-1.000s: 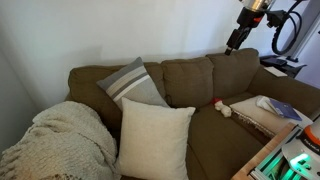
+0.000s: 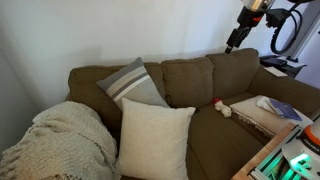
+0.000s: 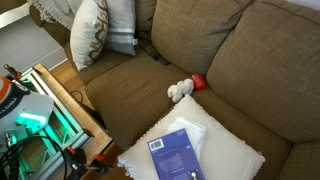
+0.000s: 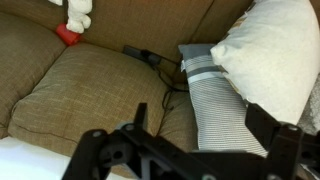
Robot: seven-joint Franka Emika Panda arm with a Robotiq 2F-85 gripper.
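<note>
My gripper hangs high above the brown couch, its fingers apart and nothing between them in the wrist view. From the first exterior view, the gripper appears at upper right, in front of the wall and couch back. A small white plush toy with a red part lies on the seat, well away from the gripper. On a pale cushion rest a blue-purple book and a white cloth or paper.
A striped pillow leans on the couch back, behind a white pillow. At left a knitted blanket covers the couch. A black object with a cable lies near the pillows. Bare seat separates pillows and toy.
</note>
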